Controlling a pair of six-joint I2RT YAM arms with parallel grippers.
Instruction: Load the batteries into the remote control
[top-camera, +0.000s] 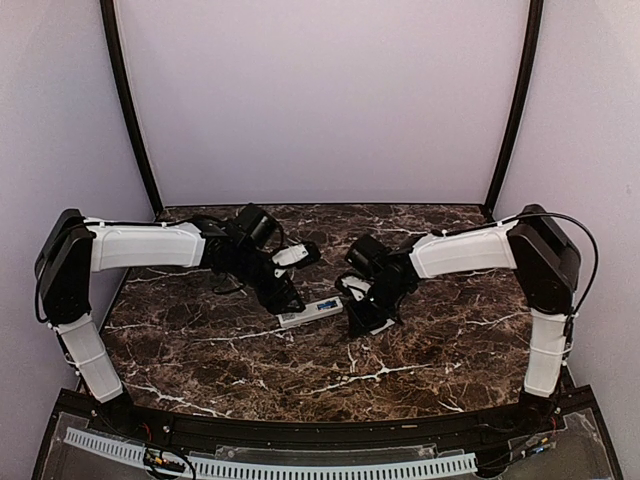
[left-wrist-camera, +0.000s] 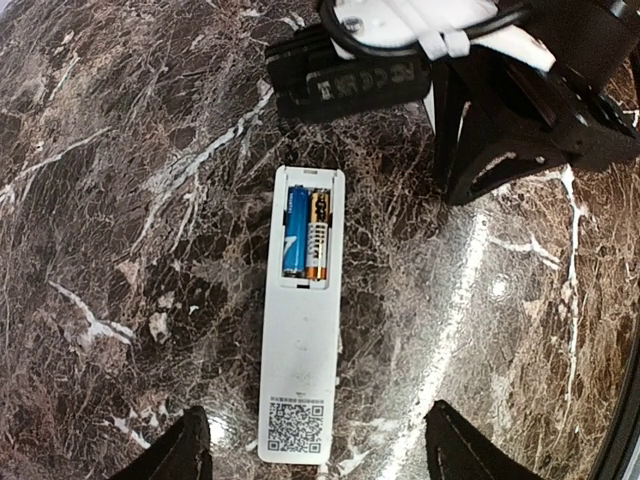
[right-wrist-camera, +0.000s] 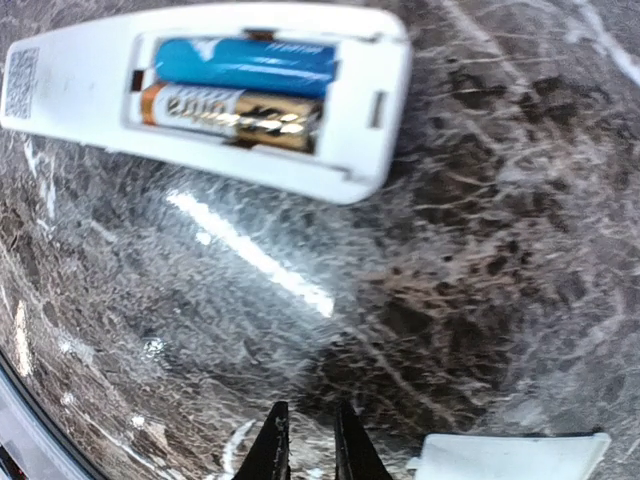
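Note:
The white remote (top-camera: 310, 313) lies on the marble table with its back up and compartment open; a blue battery (left-wrist-camera: 295, 230) and a gold battery (left-wrist-camera: 318, 235) sit side by side inside. My left gripper is open above the remote's lower end, nothing between its fingers. My right gripper has its fingertips a little apart, nothing visible between them, over bare table between the remote and the white battery cover (right-wrist-camera: 505, 455), which lies separate beside it.
The dark marble table (top-camera: 220, 360) is clear around these items. The right arm's housing fills the upper right of the left wrist view.

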